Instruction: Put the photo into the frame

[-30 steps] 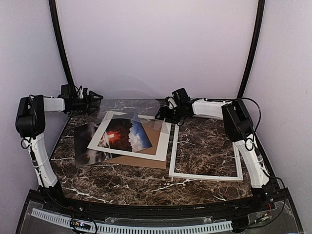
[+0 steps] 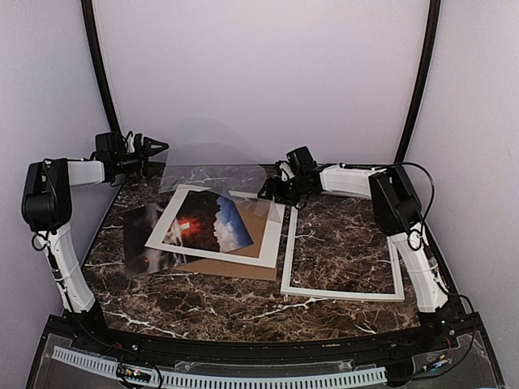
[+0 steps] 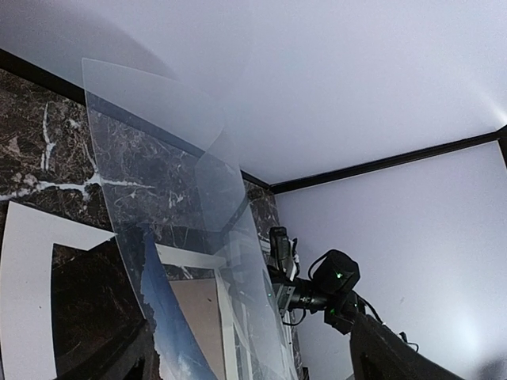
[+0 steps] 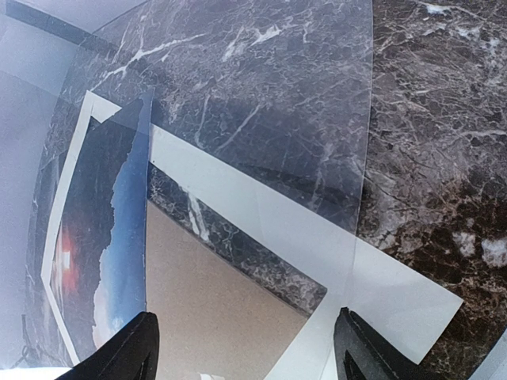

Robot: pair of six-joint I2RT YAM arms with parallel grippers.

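The photo point(image 2: 203, 223), with a red glow and blue sky, shows within the white mat point(image 2: 263, 261) at left centre. A white frame point(image 2: 397, 267) lies flat to the right. One clear sheet point(image 2: 215, 178) stands bent upward over the mat's back part, between my two grippers. In the left wrist view its clear surface point(image 3: 174, 182) runs down between the spread fingers of my left gripper, which is open. My right gripper is open low over the mat's right end, fingers apart. Whether either touches the sheet I cannot tell.
Brown board point(image 2: 243, 269) shows under the mat and inside its opening. A dark printed piece point(image 2: 142, 259) sticks out at the mat's left. Bare marble tabletop point(image 2: 211, 312) lies in front. Walls close in the back and both sides.
My left gripper has risen a little and shifted slightly left. The clear sheet's left end stands higher than before. The right arm, photo, mat and frame look unmoved.
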